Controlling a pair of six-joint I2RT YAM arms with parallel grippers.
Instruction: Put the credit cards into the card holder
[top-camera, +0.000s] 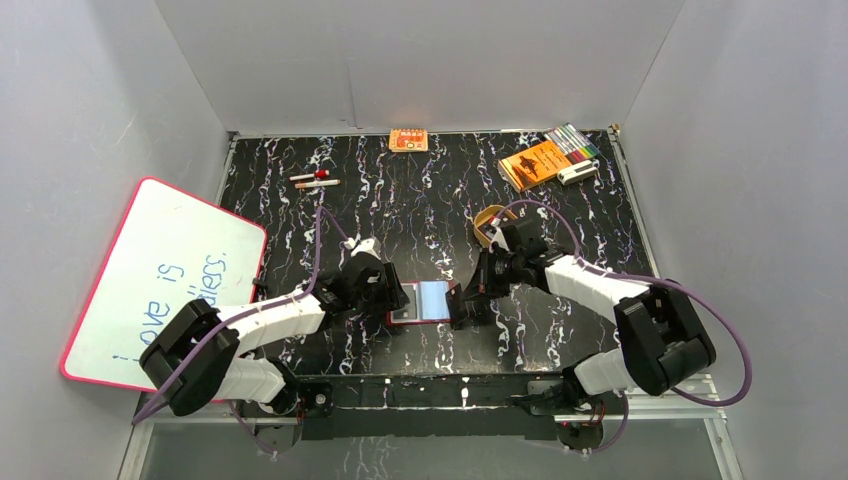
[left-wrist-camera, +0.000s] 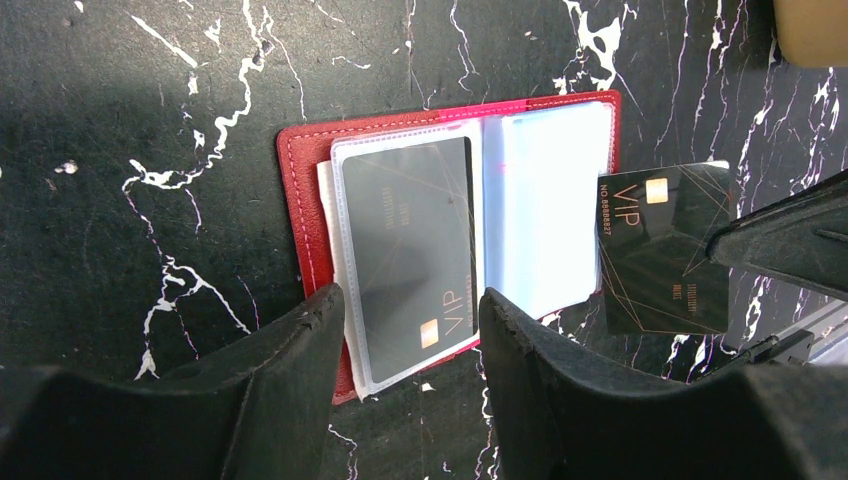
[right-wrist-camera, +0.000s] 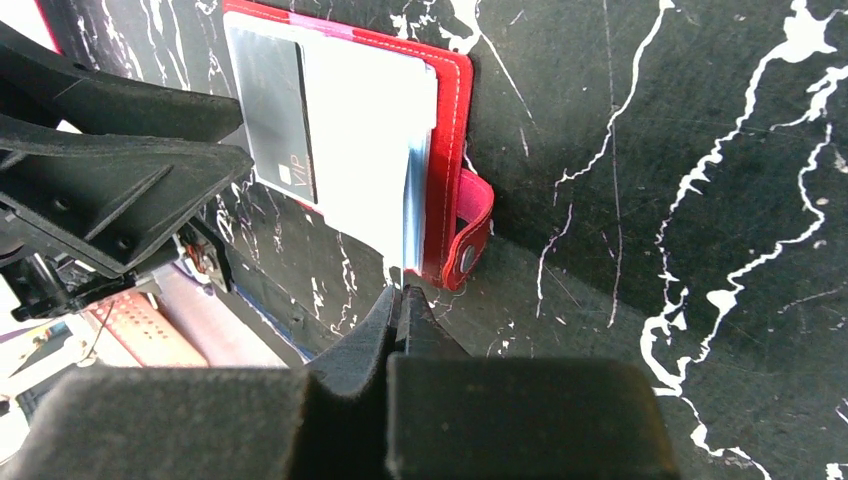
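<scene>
The red card holder (left-wrist-camera: 290, 180) lies unfolded on the table, clear sleeves facing up. Its left sleeve contains a dark VIP card (left-wrist-camera: 412, 250); the right-hand sleeve (left-wrist-camera: 555, 200) looks pale and empty. At that sleeve's outer edge stands a black VIP card (left-wrist-camera: 668, 250), with my right gripper (top-camera: 472, 294) shut on its far side. From the right wrist this card appears only as a thin edge above the closed fingertips (right-wrist-camera: 375, 320). My left gripper is open above the holder's left half, one finger on either side of the sleeved card. Whether those fingers touch the holder, I cannot tell.
Behind my right gripper sits a tan container (top-camera: 484, 222). Toward the back are an orange notepad (top-camera: 408, 140), a book (top-camera: 535, 165) and markers (top-camera: 318, 184). A whiteboard (top-camera: 165, 285) leans at the left. The table's middle behind the holder is free.
</scene>
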